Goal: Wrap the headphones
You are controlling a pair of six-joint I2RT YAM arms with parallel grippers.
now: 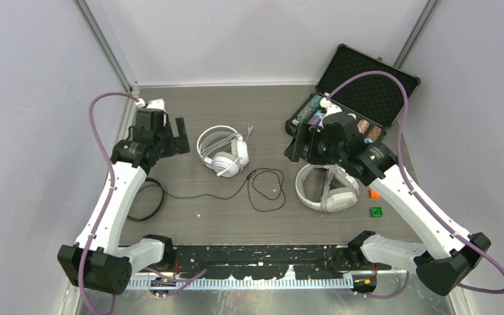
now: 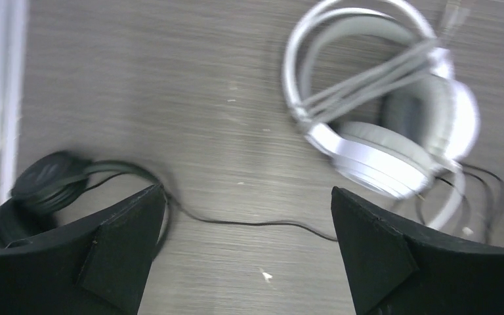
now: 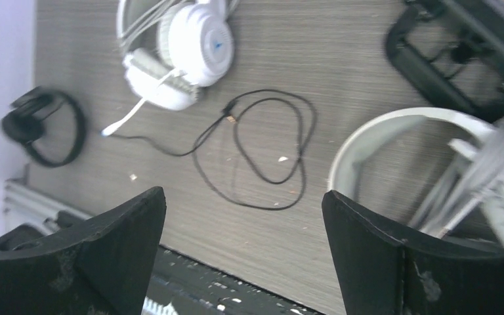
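White headphones (image 1: 228,161) lie at the table's middle, their white cable bundled across the headband. A second, off-white pair (image 1: 341,197) sits to the right with its cable wound round the band. On the left, a black headset (image 2: 56,174) rests with its thin black cable (image 1: 203,195) running right into loose loops (image 3: 302,144). My left gripper (image 1: 182,136) hovers left of the white headphones, open and empty in the left wrist view. Above the table by the off-white pair is my right gripper (image 1: 295,143); its fingers (image 3: 367,243) stand apart with nothing between them.
An open black case (image 1: 367,85) with rolls in it stands at the back right. A green block (image 1: 376,212) and an orange piece (image 1: 374,193) lie near the right edge. Bare table surrounds the black loops.
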